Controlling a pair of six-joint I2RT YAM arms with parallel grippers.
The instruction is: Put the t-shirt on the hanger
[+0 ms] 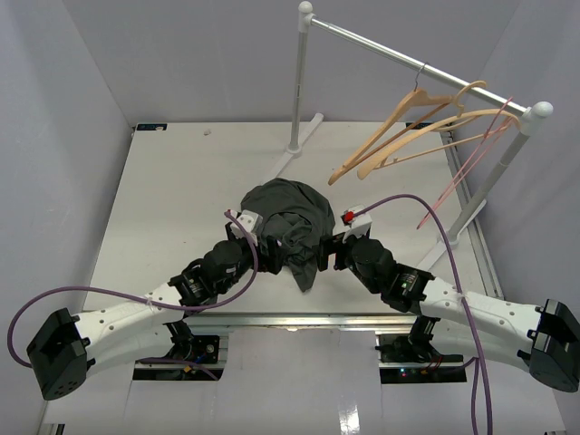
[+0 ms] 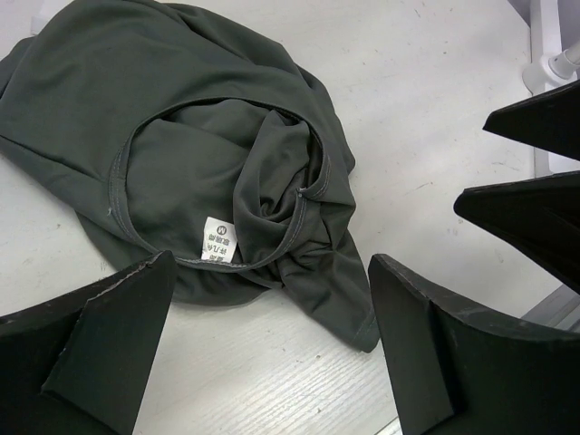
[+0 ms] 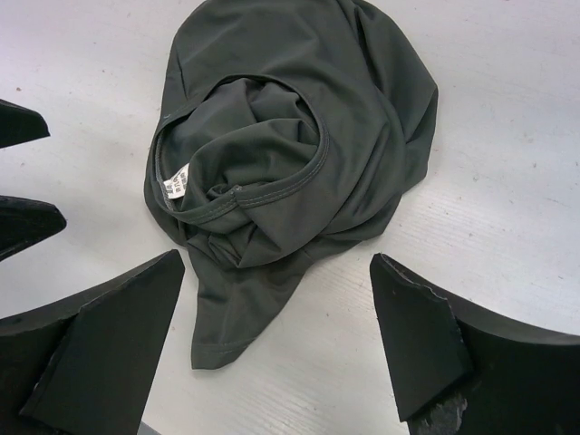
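Note:
The dark green t shirt lies crumpled on the white board, its collar and size label facing up in both wrist views. My left gripper hangs over its near left side, fingers wide open with nothing between them. My right gripper is above its near right side, also open and empty. Wooden hangers hang from the rail at the upper right of the top view; which one is meant I cannot tell.
A white rack with a metal rail stands along the right, its feet on the board. Pink hangers hang near its front post. The board's left side is clear. A metal edge runs along the front.

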